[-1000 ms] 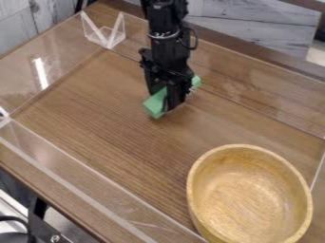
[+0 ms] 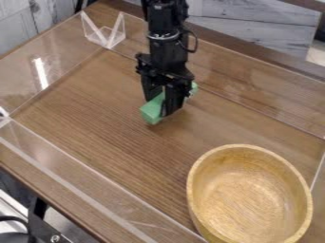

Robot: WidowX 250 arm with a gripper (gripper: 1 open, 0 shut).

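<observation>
The black robot gripper [image 2: 159,87] reaches down from the top centre of the camera view and is shut on a green object [image 2: 156,107] with a flat face, held tilted just above or on the wooden table [image 2: 102,152]. Part of the green object also shows to the right of the gripper. Whether it touches the table cannot be told.
A yellow oval bowl [image 2: 249,199] sits at the lower right. A clear plastic piece [image 2: 105,30] stands at the upper left. The middle and left of the table are clear. A black cable lies at the lower left edge.
The gripper and the green object have shifted very slightly to the left; little else differs.
</observation>
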